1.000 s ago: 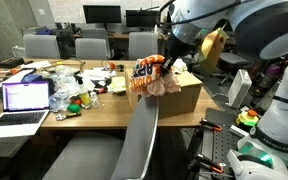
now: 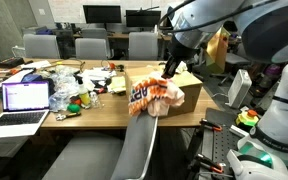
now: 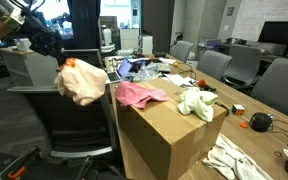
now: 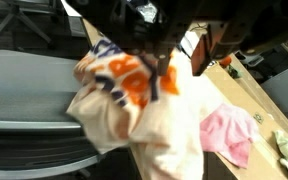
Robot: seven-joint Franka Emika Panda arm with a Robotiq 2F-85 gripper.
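A cream cloth with orange and dark markings [image 2: 154,96] is just below my gripper [image 2: 168,72], over the backrest of a grey office chair [image 2: 136,145]. In exterior view 2 the same cloth [image 3: 81,82] hangs bunched in front of the chair's dark back, its top close under the fingers. The wrist view shows it blurred [image 4: 134,115] beneath the dark fingers [image 4: 166,35], which stand apart. Whether any fold still touches them is hidden by blur.
A large cardboard box [image 3: 169,135] stands beside the chair, with a pink cloth [image 3: 139,95] and a pale green-white cloth [image 3: 197,103] over its rim. A white cloth [image 3: 234,160] lies on the table. An open laptop [image 2: 22,108] and cluttered items occupy the table's left.
The patterned cloth has dropped lower against my gripper and spread over the chair's backrest. The arm has barely moved.
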